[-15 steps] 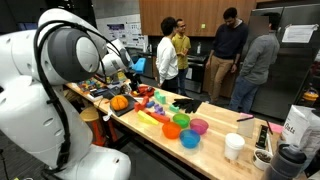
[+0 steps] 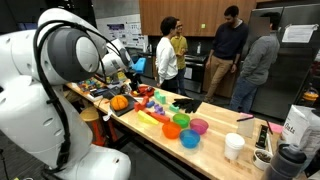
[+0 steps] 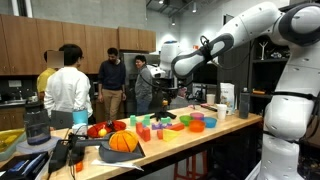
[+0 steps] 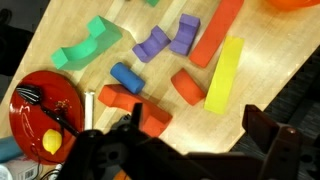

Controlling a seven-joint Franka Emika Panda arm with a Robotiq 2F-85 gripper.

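Observation:
My gripper is open above the table, with its dark fingers at the lower edge of the wrist view and no object held between them. Ahead of the fingers lie a small orange-red block (image 4: 186, 86) and a yellow block (image 4: 224, 75). A larger orange-red block (image 4: 130, 106) is partly hidden near the left finger. Beyond it are a blue cylinder (image 4: 126, 76), two purple blocks (image 4: 151, 44), a green arched block (image 4: 90, 43) and a long red block (image 4: 215, 32).
A red plate (image 4: 72, 94) holds a dark utensil and a yellow item. Orange (image 2: 181, 119), pink (image 2: 199, 126) and blue (image 2: 190, 139) bowls and a white cup (image 2: 234, 146) stand along the table. A pumpkin (image 3: 124, 142) sits near its edge. Several people stand behind.

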